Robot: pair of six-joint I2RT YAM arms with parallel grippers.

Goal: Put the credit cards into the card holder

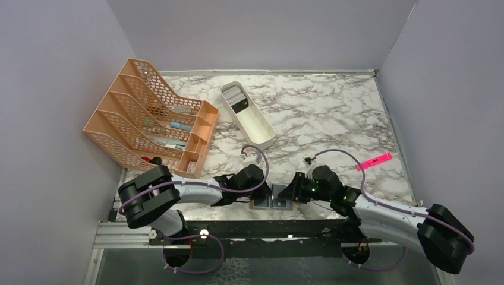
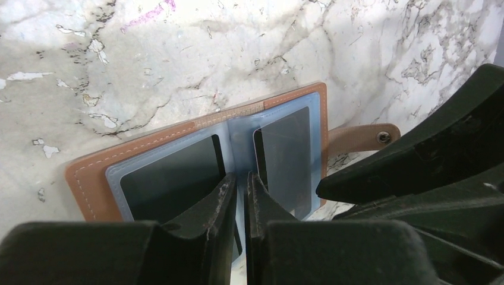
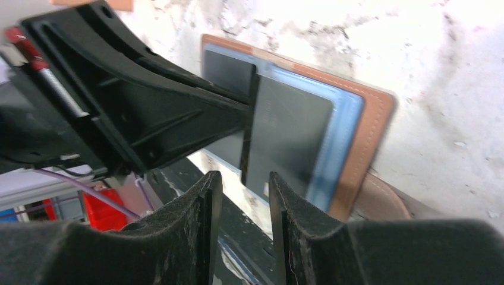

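Observation:
The card holder (image 2: 131,148) lies open on the marble, brown with blue sleeves, a dark card (image 2: 166,178) in the left sleeve and another (image 2: 285,157) in the right. My left gripper has its fingertips nearly together over the middle fold; whether anything is between them cannot be told. My right gripper is low at the holder's right half, its fingertips slightly apart over the right card (image 3: 288,133), with nothing visible between them.
A white tray (image 1: 259,127) with cards stands behind the holder. An orange organiser (image 1: 203,129) is at the left, a pink object (image 1: 373,161) at the right. The back right of the table is clear.

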